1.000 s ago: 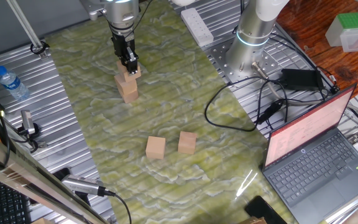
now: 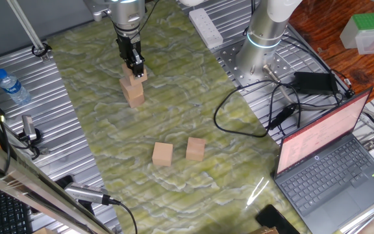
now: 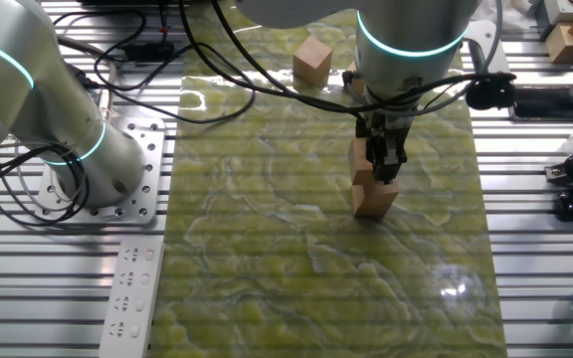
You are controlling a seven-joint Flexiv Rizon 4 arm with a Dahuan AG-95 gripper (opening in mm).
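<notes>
Light wooden blocks stand in a small stack at the upper left of the green marbled sheet in exterior view 1, with an upper block above a lower block. My gripper points down at the upper block, its black fingers covering part of it. In exterior view 2 the gripper overlaps the stack, where one block shows beside the fingers and another block shows below. Whether the fingers are gripping the upper block is hidden. Two separate blocks, a left one and a right one, rest on the sheet.
A laptop stands at the right, and a black cable loops onto the sheet's edge. The power strip lies by the robot base. A bottle is off to the left. Much of the sheet's middle is bare.
</notes>
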